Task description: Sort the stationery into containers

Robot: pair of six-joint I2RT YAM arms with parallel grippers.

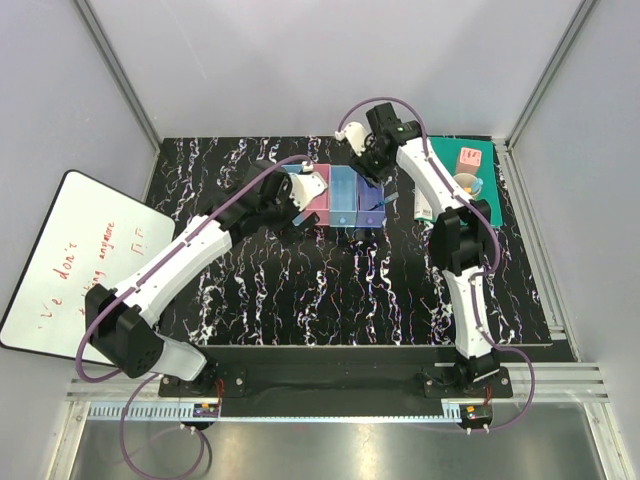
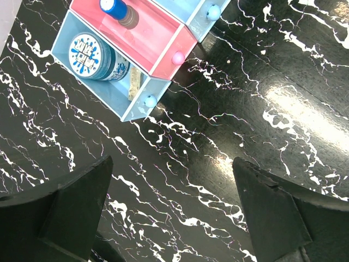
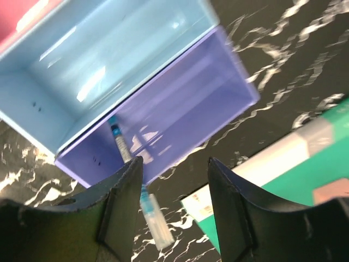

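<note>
In the right wrist view a slim grey pen with blue bands (image 3: 121, 141) appears to lean across the rim of the purple bin (image 3: 191, 103), one end inside and the other sticking out. A fingertip hides part of its middle. Over that bin my right gripper hangs open, its fingers empty. The left gripper stands open above bare table, in front of the left bins. A blue-lidded jar (image 2: 90, 56) and a pale block (image 2: 134, 83) sit in the left blue bin (image 2: 133, 112). A blue-capped bottle (image 2: 121, 12) lies in the pink bin (image 2: 166, 52).
The other blue bin (image 1: 343, 187) looks empty. On the right, a green mat (image 1: 487, 185) carries a pink block (image 1: 468, 160) and a pale yellow cup (image 1: 467, 184). A whiteboard (image 1: 85, 260) lies left. The table's front half is clear.
</note>
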